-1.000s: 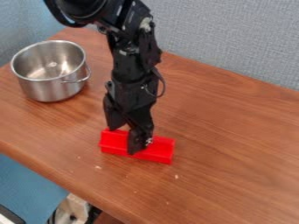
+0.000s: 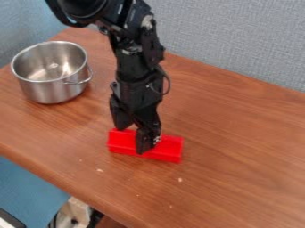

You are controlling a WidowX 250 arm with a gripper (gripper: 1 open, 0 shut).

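Note:
My black gripper (image 2: 135, 134) reaches down over a red block (image 2: 165, 149), an elongated piece lying crosswise on the wooden table, with its fingertips at the block's middle. The view leaves the gap between the fingers partly hidden by the gripper's body, though the fingers look spread around the block.
A steel pot (image 2: 50, 86) stands at the back left of the table. The table's front left edge drops off to a blue area. The right side of the table is clear, with a grey textured wall behind.
The gripper and the red block have both shifted slightly to the right over the last second.

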